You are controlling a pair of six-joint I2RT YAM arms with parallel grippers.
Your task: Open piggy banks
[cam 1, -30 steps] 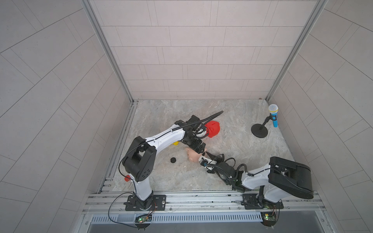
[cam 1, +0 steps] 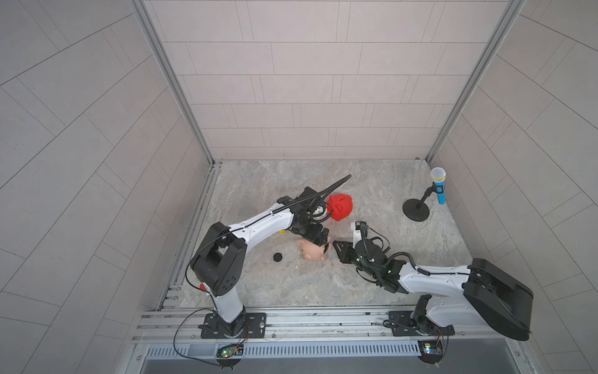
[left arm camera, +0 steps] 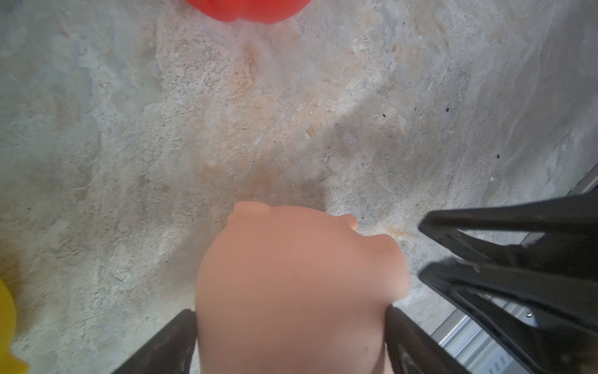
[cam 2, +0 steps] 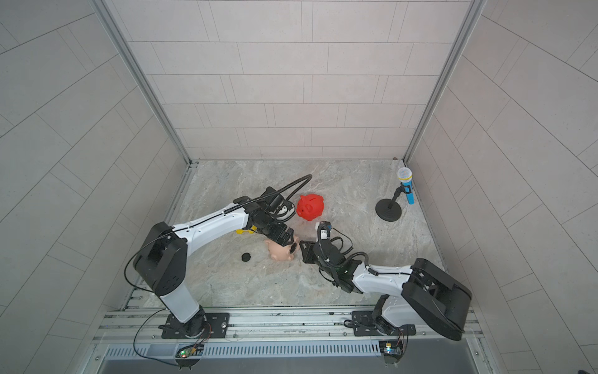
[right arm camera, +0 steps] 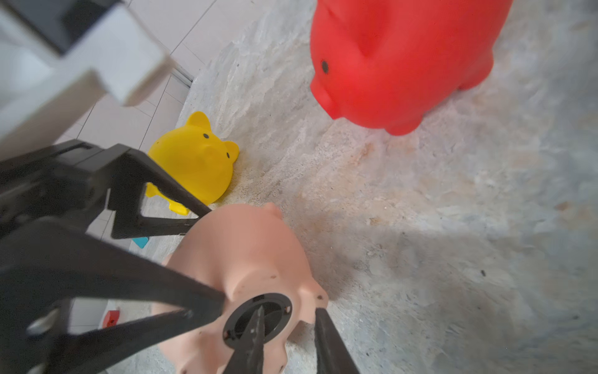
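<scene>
A pink piggy bank [cam 1: 310,250] lies mid-table beneath my left gripper [cam 2: 284,240]; its belly [right arm camera: 236,243] faces my right gripper, showing a dark ring with an open centre [right arm camera: 257,318]. My left gripper stands open, its fingertips low either side of the pink body in the left wrist view. My right gripper [cam 2: 305,250] is just right of the pig, part open, its tips near the hole. A red piggy bank [cam 2: 309,206] stands behind, and a yellow one [right arm camera: 190,162] sits left, mostly hidden by my left arm in the top views.
A small black disc [cam 1: 277,256] lies left of the pink pig. A black stand [cam 1: 415,209] holding a blue tube [cam 1: 439,192] stands at the back right. The table's [cam 1: 249,180] back is fairly clear. A red object [right arm camera: 111,318] sits at the far left.
My right gripper has drawn back to the right from close against the pink pig and turned toward its belly. My left arm has moved only slightly; the pig looks much the same.
</scene>
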